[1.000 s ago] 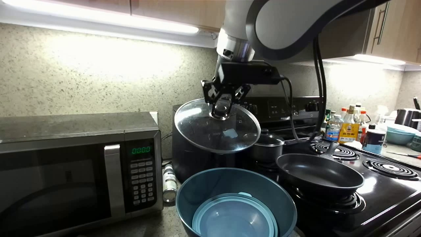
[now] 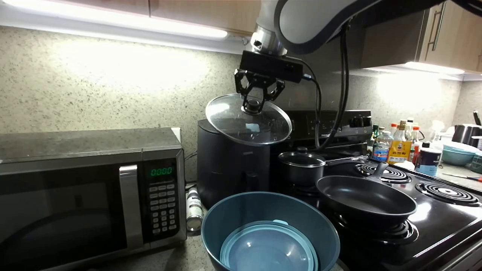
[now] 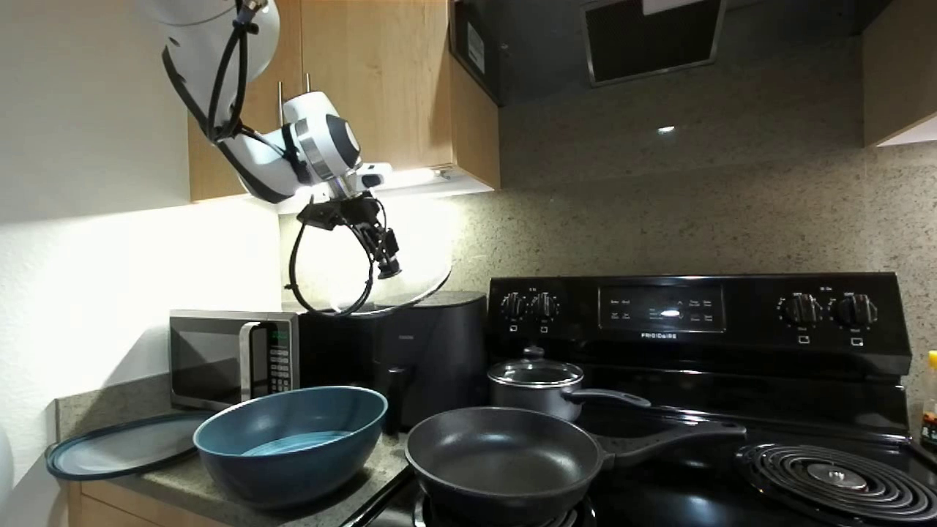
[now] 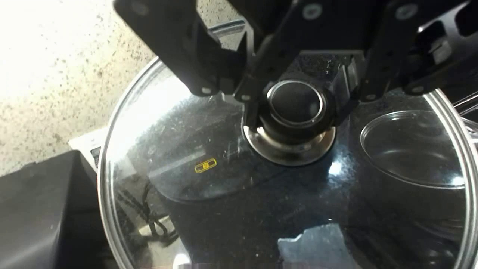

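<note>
A large glass lid [image 2: 235, 124] with a metal rim hangs tilted in front of the black air fryer [image 2: 235, 167]. My gripper [image 2: 253, 100] is shut on the lid's round black knob [image 4: 295, 105], one finger on either side of it in the wrist view. In the second exterior view the gripper [image 3: 386, 263] holds the lid [image 3: 422, 294] at about the height of the air fryer's top. Through the glass, the wrist view shows the fryer's dark body and the small lidded pot.
A blue bowl [image 2: 330, 226] with a smaller container inside stands at the counter's front. On the stove are a lidded pot [image 2: 300, 171] and an empty frying pan [image 2: 366, 194]. The microwave [image 2: 67, 189] stands left; several bottles [image 2: 400, 144] crowd the right. A flat lid [image 3: 132, 443] overhangs the counter edge.
The gripper and the lid have risen and moved back from the bowl, toward the air fryer. The lid stays held by its knob; the pots and bowl have not moved.
</note>
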